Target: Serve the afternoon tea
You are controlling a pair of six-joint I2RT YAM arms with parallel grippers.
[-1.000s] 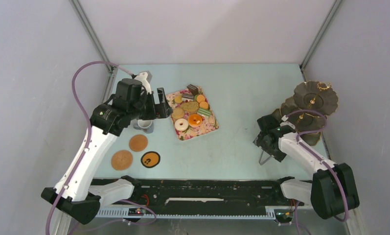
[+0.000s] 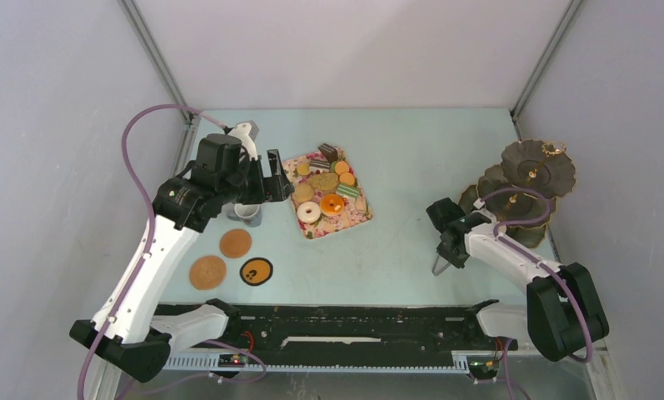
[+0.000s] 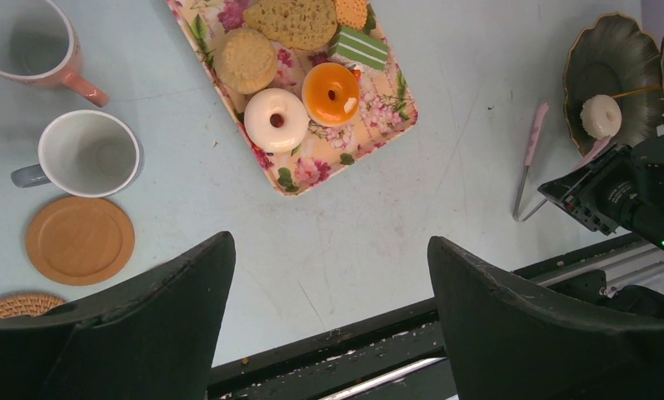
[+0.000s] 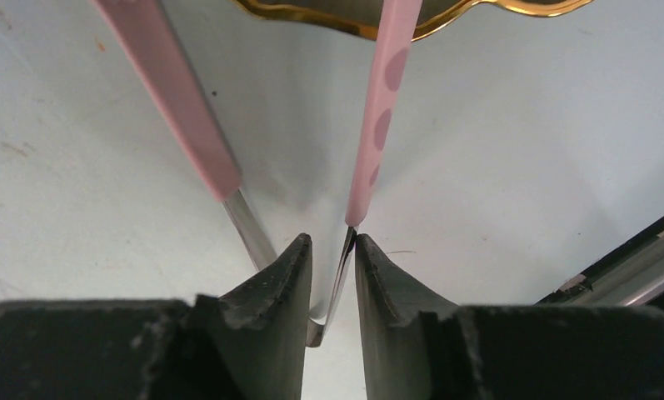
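Observation:
My right gripper is shut on one metal leg of the V-shaped tongs, just below its pink sleeve. The other pink-sleeved leg stands apart to the left, and the bend shows by the fingers. At the right of the table rises the dark tiered stand; a white mini donut sits in one of its dishes. Up on the left, my left gripper hangs open and empty. A floral tray carries a white donut, an orange donut, cookies and layered cake pieces.
Two cups, one with a pink handle and one with a grey handle, stand left of the tray. Several round coasters lie at the front left. Between the tray and the tongs the table is bare.
The right gripper has shifted a little left, away from the stand. The tongs' bend has moved left with it. My left arm and the tray look unchanged.

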